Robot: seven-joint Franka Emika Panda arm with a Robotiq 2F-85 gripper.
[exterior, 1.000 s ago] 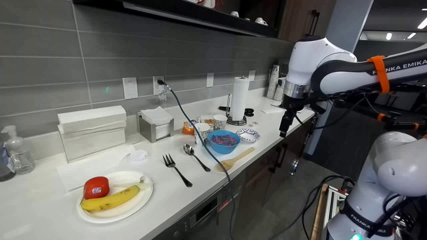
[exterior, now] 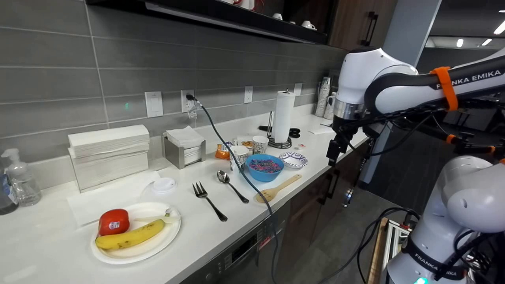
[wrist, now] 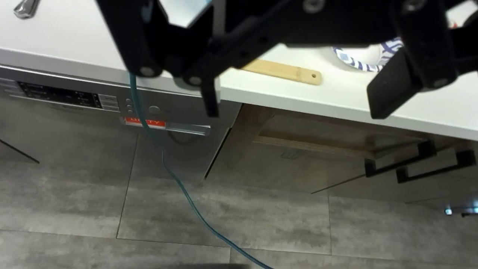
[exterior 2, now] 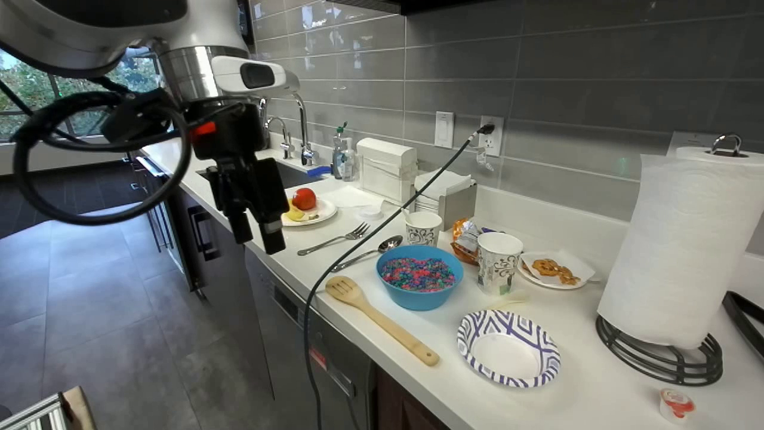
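Note:
My gripper is open with nothing between its fingers. In exterior view 1 the gripper [exterior: 332, 158] hangs off the front edge of the counter, to the right of the food and utensils. The wrist view shows the counter edge, cabinet doors and floor beyond the fingers. A blue bowl [exterior 2: 420, 298] of colourful bits stands mid-counter. The wooden spatula [exterior 2: 387, 323] lies in front of it, its handle [wrist: 286, 72] visible behind the fingers. A patterned paper bowl [exterior 2: 469, 344] sits to one side. A fork [exterior: 208, 200] and spoon [exterior: 232, 187] lie apart. On a white plate [exterior: 137, 256] rest a red tomato-like item [exterior: 113, 221] and a banana [exterior: 130, 236].
A dark cable [exterior: 251, 182] runs from the wall outlet across the counter and over its edge. Paper cups [exterior 2: 499, 261], a napkin holder [exterior: 186, 151] and a paper towel roll [exterior: 283, 116] stand towards the wall. Bare counter lies around the fork.
My arm has shifted slightly left and a little lower in exterior view 1, and the gripper shows at a somewhat different angle. The things on the counter have not moved.

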